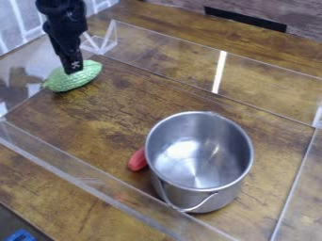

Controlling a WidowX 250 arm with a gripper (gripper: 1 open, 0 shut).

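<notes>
The black gripper (72, 64) hangs at the upper left, its tips low over a pale green, bumpy bitter-melon-like vegetable (78, 81), partly covering its upper side; the fingers look open, though small in this view. A steel pot (199, 165) with a wire handle stands at the lower right. A red elongated object (137, 159) lies against the pot's left side, partly hidden by it.
Clear low walls surround the wooden work surface (126, 113), with a white strip (219, 72) on the far side. The middle of the surface is free. A blue item (18, 234) shows at the bottom left corner, outside the walls.
</notes>
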